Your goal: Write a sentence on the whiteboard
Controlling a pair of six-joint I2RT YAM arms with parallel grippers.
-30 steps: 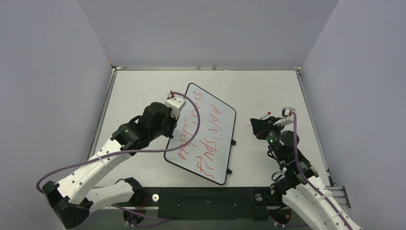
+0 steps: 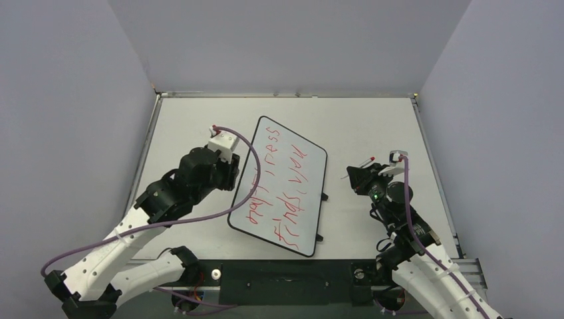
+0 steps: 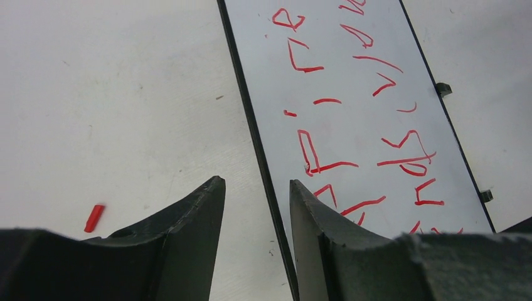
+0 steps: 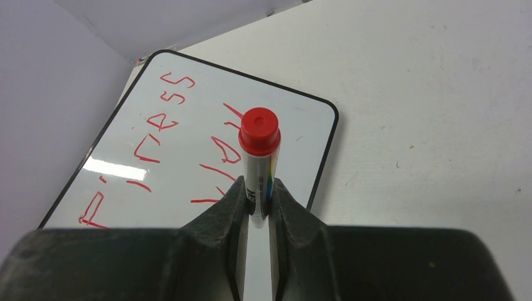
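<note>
The whiteboard lies tilted on the table, covered in lines of red handwriting, seen in all three views. My left gripper is over the board's left edge, its fingers apart with nothing between them. A small red piece, perhaps a cap, lies on the table left of the board in the left wrist view. My right gripper is shut on a red-capped white marker, held upright in the right wrist view, to the right of the board in the top view.
Bare table surrounds the board at the back and on both sides. Dark clips sit on the board's right edge. Grey walls enclose the back and sides of the workspace.
My left arm has moved leftward, away from the board's middle, in the top view. The right arm and its marker look unmoved.
</note>
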